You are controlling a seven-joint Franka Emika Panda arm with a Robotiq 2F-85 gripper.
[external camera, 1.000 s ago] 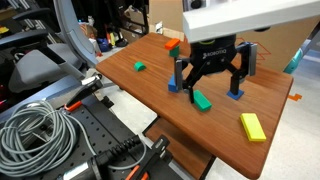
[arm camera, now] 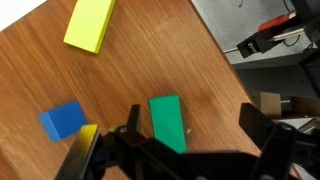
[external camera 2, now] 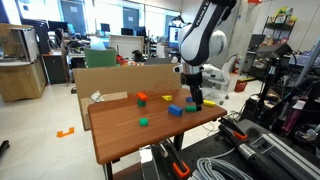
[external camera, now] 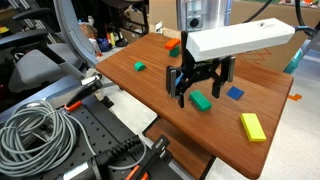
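Observation:
A green block (external camera: pixel 200 101) lies on the wooden table. My open gripper (external camera: pixel 199 94) is low over it, fingers pointing down, with nothing held. From the wrist view, the same green block (arm camera: pixel 168 122) shows between the two fingers of the gripper, nearer the left one. How much height is left between the fingertips and the tabletop is hard to judge. A blue block (external camera: pixel 235 93) lies beyond it, and a yellow block (external camera: pixel 253 127) is to the right.
Another green block (external camera: pixel 139 66) sits toward the table's far left end, with a red block (external camera: pixel 172 43) behind. A second blue block is partly hidden by the gripper. Along the table's near edge run a black rail and a coiled grey cable (external camera: pixel 38 140).
Across the exterior view 1 frames, my gripper has shifted to the left and a little lower. The blocks have stayed in place, and the fingers remain open.

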